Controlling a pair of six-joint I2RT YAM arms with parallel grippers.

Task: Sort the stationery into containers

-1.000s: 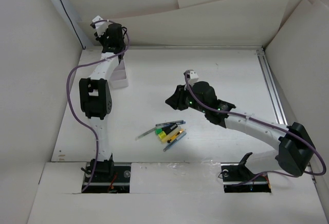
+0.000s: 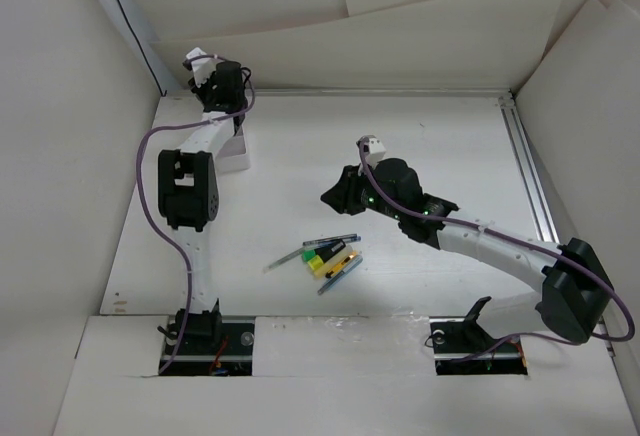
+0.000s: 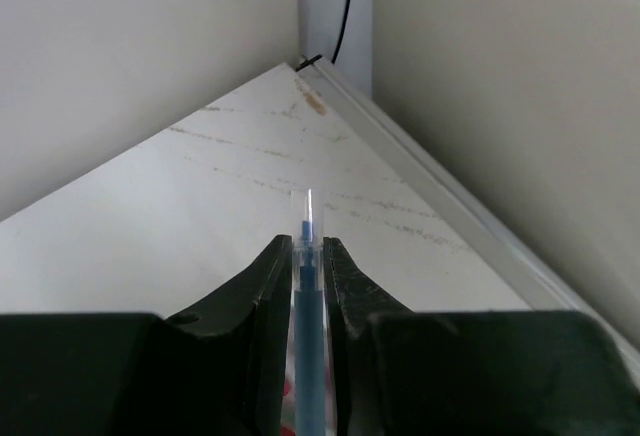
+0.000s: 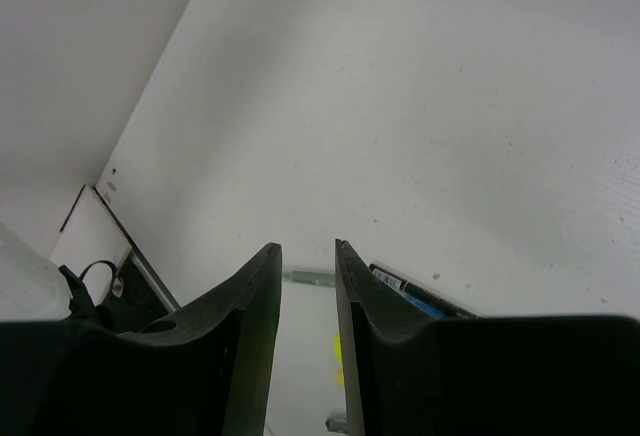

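Note:
My left gripper holds an upright blue pen [image 3: 308, 346] with a clear top between its fingers, at the back-left of the table above a white container [image 2: 233, 161], which is mostly hidden under the arm. My right gripper [image 2: 335, 194] is open over the table centre, nothing seen between its fingers. Below it lie several loose items: a dark pen [image 2: 340, 238], a pale pen [image 2: 285, 260], a green-and-black item [image 2: 329, 251], a yellow item [image 2: 340, 265] and a blue pen [image 2: 345, 274].
White walls [image 2: 70, 186] enclose the table [image 2: 430, 126] at the back and sides, with a rail along the back and right edges. The centre and back right of the table are otherwise clear.
My left arm has shifted slightly toward the front of the table near the container. The right arm and the loose items have not visibly moved.

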